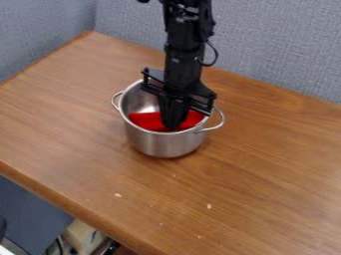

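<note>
A steel pot with two side handles stands on the wooden table. A red item lies inside it. My black gripper reaches down into the pot over the red item, its fingertips low inside. It looks shut; whether anything thin is between the fingers cannot be seen.
The table is clear to the left and right of the pot. A grey padded wall runs along the back. At the lower left, past the table edge, is a dark floor area with some clutter.
</note>
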